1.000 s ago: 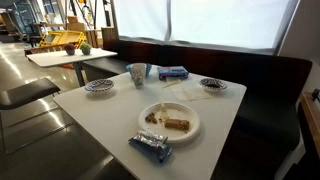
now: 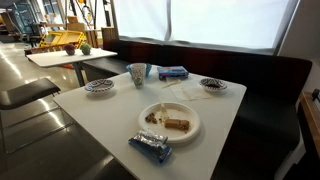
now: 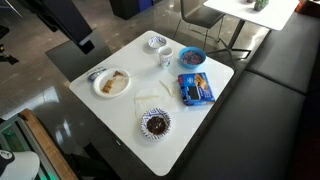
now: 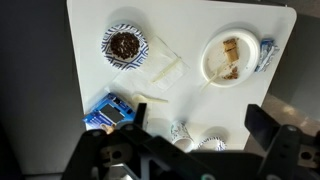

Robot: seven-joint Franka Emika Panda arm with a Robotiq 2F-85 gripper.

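Note:
High over the white table (image 4: 190, 20), my gripper is open, its dark fingers (image 4: 262, 125) wide apart and nothing between them. A white plate (image 4: 212, 72) with a brown bar (image 4: 231, 46) and crumbs on it lies at the table's edge. Beside it is a silver-blue wrapper (image 4: 267, 55). The patterned bowl (image 4: 106, 52) holds dark bits. A blue package (image 3: 196, 88) lies near a patterned cup (image 3: 166, 57) and a blue bowl (image 3: 192, 58). Another patterned bowl (image 2: 100, 87) stands on the cup's other side.
A napkin (image 4: 163, 66) and thin pale utensils lie between the plate and the bowl of dark bits. The dark bench (image 3: 245, 105) runs along one side of the table. A chair (image 2: 30, 97) stands opposite.

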